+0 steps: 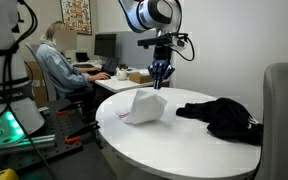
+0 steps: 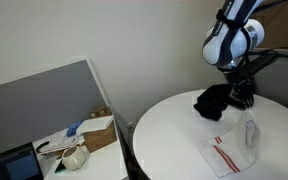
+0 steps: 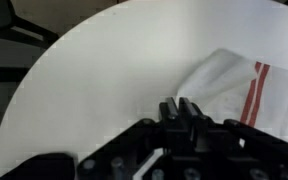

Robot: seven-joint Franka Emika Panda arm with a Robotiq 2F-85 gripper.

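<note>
A white cloth with red stripes point(image 2: 227, 155) lies partly on the round white table, and its raised part peaks up to the fingertips of my gripper point(image 1: 158, 84). In the wrist view the cloth point(image 3: 224, 78) reaches from the right side to just beyond the dark gripper. The fingertips sit close together at the cloth's edge, and how far apart they stand is not clear. Exterior view 2 has the gripper point(image 2: 246, 104) right above the lifted fold.
A crumpled black cloth point(image 1: 232, 122) rests on the table's right part. The white table point(image 1: 184, 150) is bare toward its front. A grey chair point(image 1: 282, 120) stands at the right edge; a seated person point(image 1: 66, 70) is at a desk behind.
</note>
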